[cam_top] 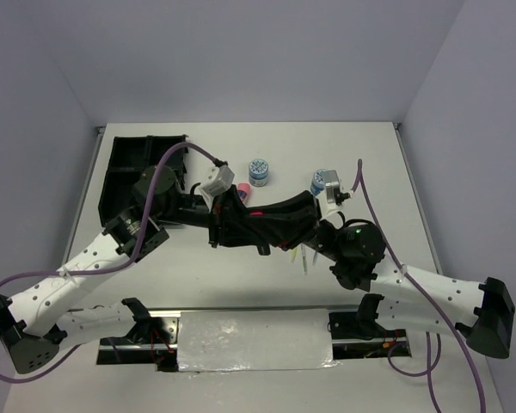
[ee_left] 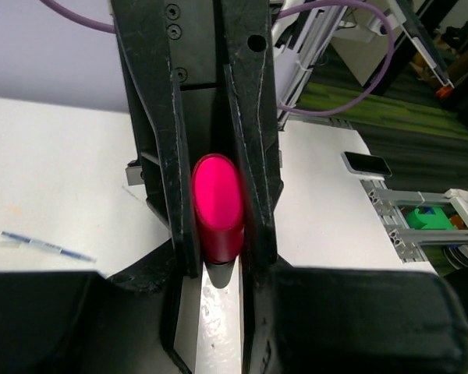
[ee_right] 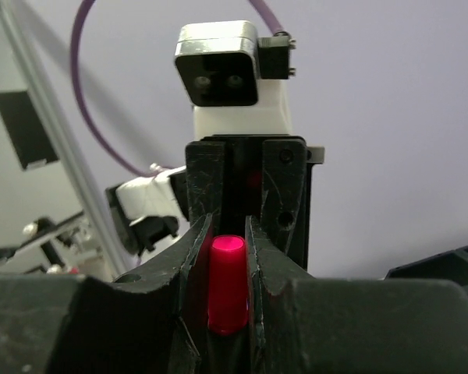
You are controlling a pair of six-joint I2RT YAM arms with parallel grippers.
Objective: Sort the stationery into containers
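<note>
A bright red, pen-like cylinder, perhaps a marker, is between my two grippers, which meet over the middle of the table. In the left wrist view its red end lies between the fingers of my right gripper, with a grey tip below. The right wrist view has a red end squeezed by my right gripper. My right gripper is shut on red, my left on the dark grey part. The black compartment tray stands at the back left, partly behind the left arm.
Two round blue-and-white containers stand at the back, the right one partly hidden. A pink item lies behind the grippers. Several thin pens lie right of centre. The front of the table is clear.
</note>
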